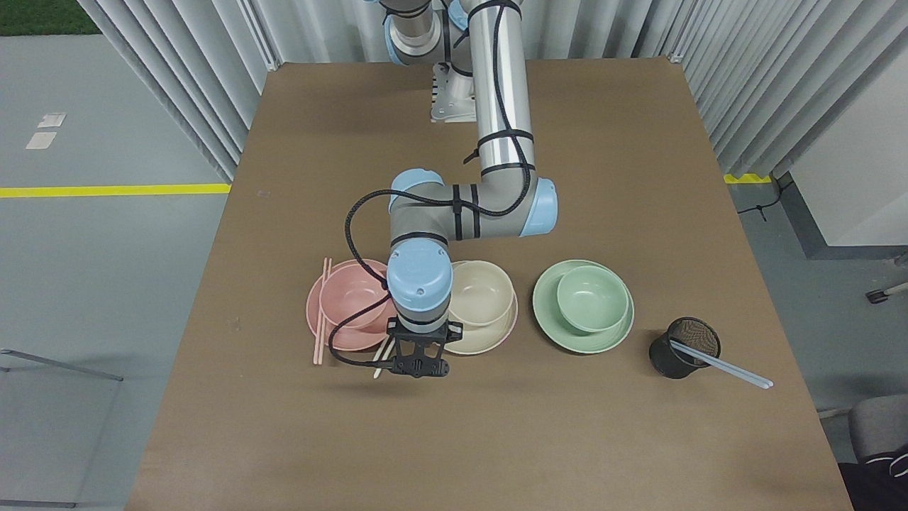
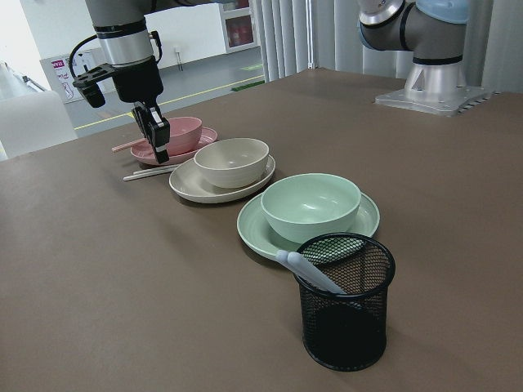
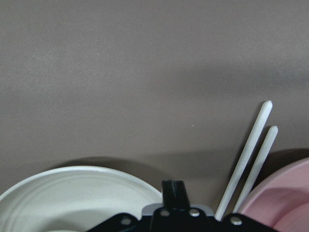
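My gripper (image 2: 161, 147) hangs above a pair of white chopsticks (image 3: 245, 155) lying between the cream plate (image 2: 208, 192) and the pink plate (image 3: 285, 188); whether its fingers are open or shut I cannot make out. A cream bowl (image 1: 481, 294) sits on the cream plate, and a pink bowl (image 1: 349, 297) on the pink plate, with pink chopsticks (image 1: 320, 332) at its left. On the right a green bowl (image 1: 592, 298) rests on a green plate (image 1: 553, 328).
A black mesh holder (image 2: 343, 327) with light chopsticks (image 1: 732, 367) leaning in it stands at the right. The table's front part (image 1: 485, 443) is clear. The robot base (image 1: 451, 102) is at the back.
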